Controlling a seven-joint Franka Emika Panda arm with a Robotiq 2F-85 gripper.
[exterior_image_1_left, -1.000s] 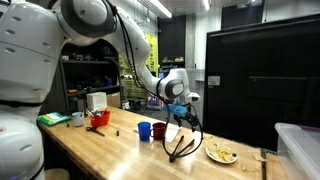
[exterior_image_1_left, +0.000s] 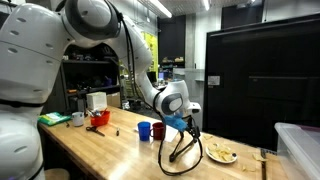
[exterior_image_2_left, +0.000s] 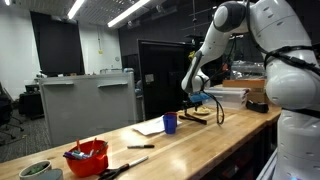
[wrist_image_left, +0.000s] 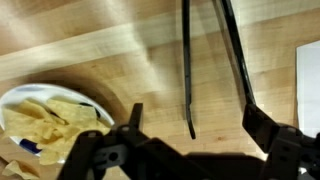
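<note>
A black two-armed utensil, perhaps tongs (wrist_image_left: 187, 62), lies on the wooden table, one arm reaching down between my fingers in the wrist view. My gripper is open over its end; nothing is held. The other arm of the utensil ends close to the right-hand finger (wrist_image_left: 258, 122). In exterior view 1 the gripper (exterior_image_1_left: 188, 133) hangs low over the tongs (exterior_image_1_left: 184, 150), though contact cannot be told. A white plate (wrist_image_left: 98, 105) of yellow chips (wrist_image_left: 50, 122) sits left of the fingers in the wrist view.
Blue (exterior_image_1_left: 144, 131) and dark red (exterior_image_1_left: 158, 131) cups stand beside the tongs. A red basket (exterior_image_2_left: 87, 159) with items and a pair of scissors occupy the far end. A translucent bin (exterior_image_1_left: 300, 145) stands at the right. The near middle tabletop is clear.
The arm has come down towards the table, bringing the gripper closer to the black utensil. The plate and cups have stayed in place.
</note>
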